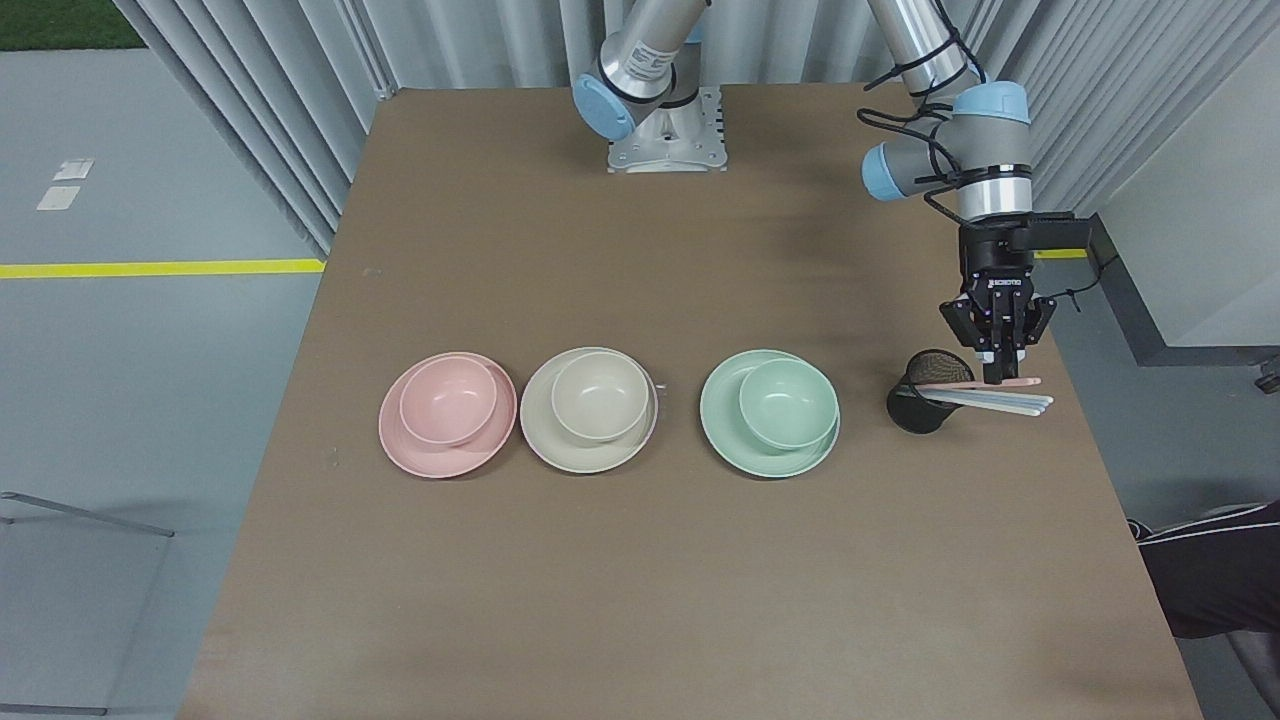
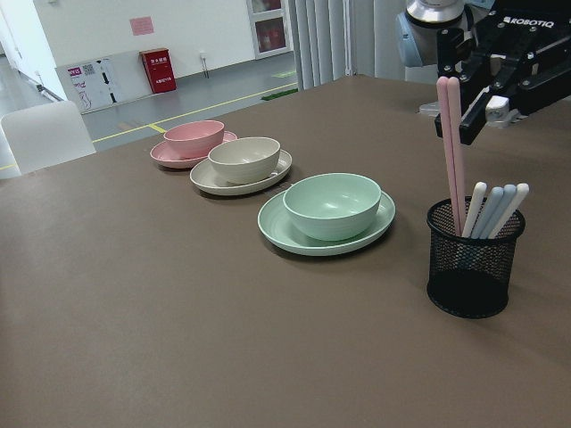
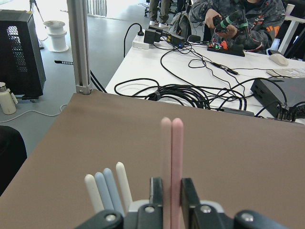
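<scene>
A black mesh holder (image 2: 468,291) holds pink chopsticks (image 2: 451,152) standing tall among shorter white and light blue chopsticks (image 2: 495,214). The gripper (image 1: 999,360) is at the holder's top; in the wrist view its fingertips (image 3: 189,200) flank the pink pair (image 3: 171,157), apparently shut on it. The pair's lower ends are inside the holder.
Pink bowl and plate (image 1: 447,400), cream bowl and plate (image 1: 597,394) and green bowl and plate (image 1: 788,402) stand in a row left of the holder. The front and back of the table (image 1: 672,576) are clear.
</scene>
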